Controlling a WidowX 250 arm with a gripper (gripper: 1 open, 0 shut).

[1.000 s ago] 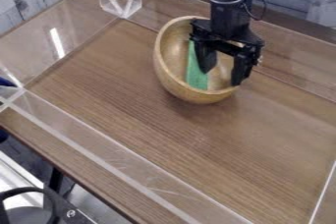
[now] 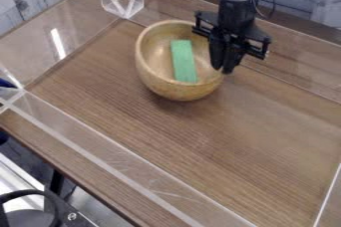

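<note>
A tan bowl (image 2: 173,79) sits on the wooden table (image 2: 160,151) in the upper middle, with a green block (image 2: 182,60) inside it near its center. My black gripper (image 2: 229,50) is at the bowl's right rim, below the arm. Its fingers partly overlap the rim; whether they are open or shut, or touch the bowl, I cannot tell.
A small clear V-shaped object (image 2: 122,0) lies at the upper left. Black cables or parts (image 2: 34,209) are at the bottom left corner. The lower and right parts of the table are clear.
The bowl has shifted left and the green block now lies further left. My gripper has moved up and right, from over the bowl's inside to its right rim.
</note>
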